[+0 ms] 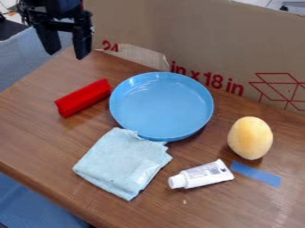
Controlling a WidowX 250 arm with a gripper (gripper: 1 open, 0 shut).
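Note:
My black gripper [64, 44] hangs open at the upper left, above the table's back corner and behind a red rectangular block. Nothing is between the fingers. A blue plate [161, 105] sits right of the block. A folded pale blue cloth [121, 163] lies at the front. A white tube [201, 175] lies to its right, and a pale yellow oval object [249, 138] rests farther right.
A cardboard box [202, 36] stands along the back of the wooden table [48, 142]. A strip of blue tape [255, 174] is on the right. The left front of the table is clear.

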